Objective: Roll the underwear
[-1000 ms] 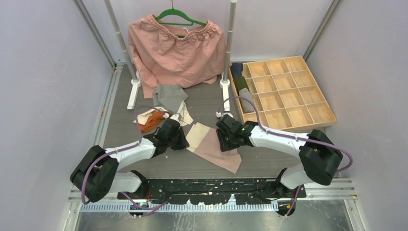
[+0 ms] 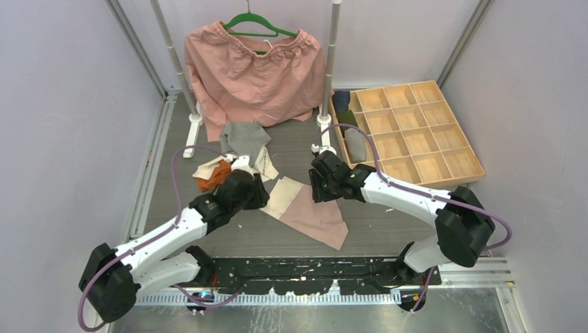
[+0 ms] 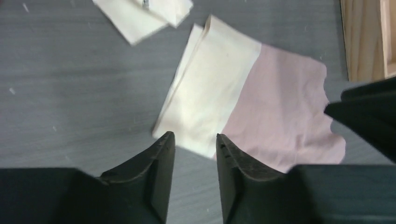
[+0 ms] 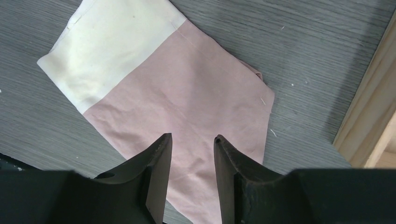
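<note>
The pink underwear with a cream band lies flat on the table, folded to a long strip set at a slant. In the left wrist view its cream end is ahead of my left gripper, whose fingers stand part open with nothing held. My right gripper hovers over the pink part, its fingers apart and empty. From above, the left gripper is by the cream end and the right gripper is over the upper edge of the pink cloth.
A wooden compartment box stands at the right, several dark rolls in its left column. Grey cloth and an orange piece lie at the back left. Pink shorts hang behind. Bare table lies right of the underwear.
My left gripper rose beside the cream end. The right gripper shifted back. The underwear looks unmoved.
</note>
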